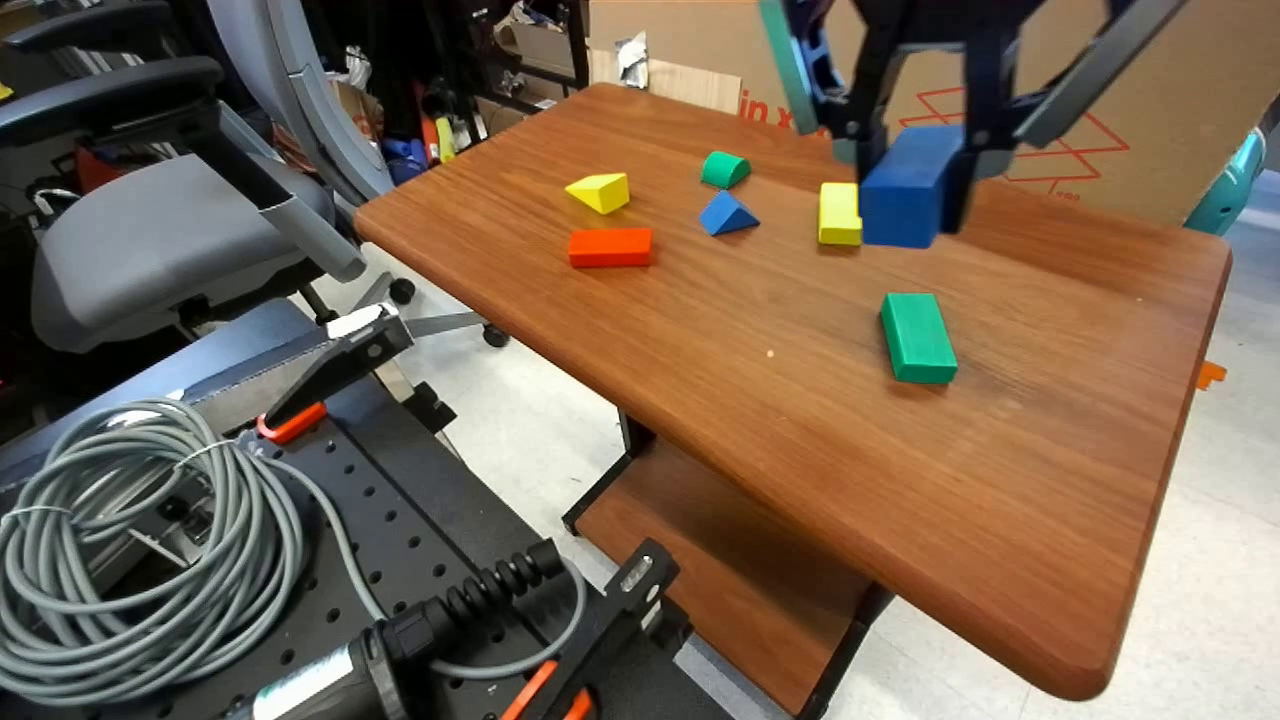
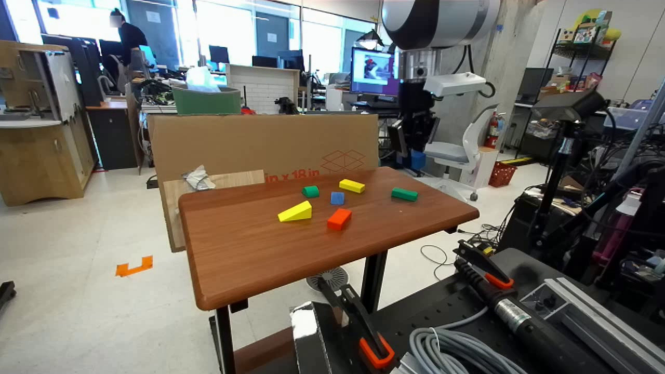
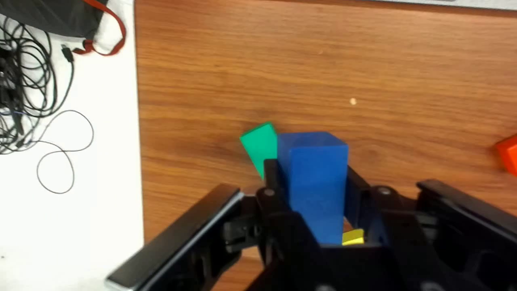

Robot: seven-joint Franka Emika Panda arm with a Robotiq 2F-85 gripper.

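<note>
A blue rectangular block (image 3: 317, 189) is pinched between the fingers of my gripper (image 1: 906, 198), which is shut on it high above the table. In the wrist view the block covers part of the green rectangular block (image 3: 261, 145) lying on the wood below. That green block (image 1: 919, 338) lies on the right part of the table in exterior view 1. A yellow rectangular block (image 1: 839, 214) rests farther back, just left of the held block in that view. In exterior view 2 the blue block (image 2: 417, 161) shows beneath the dark gripper (image 2: 411, 152).
On the table (image 1: 744, 360) also lie a red block (image 1: 611, 247), a yellow wedge (image 1: 600, 192), a small blue triangular block (image 1: 727, 214) and a green half-round block (image 1: 725, 169). Bare wood spreads around the green rectangular block and along the near edge. Cardboard (image 2: 262, 143) stands behind the table.
</note>
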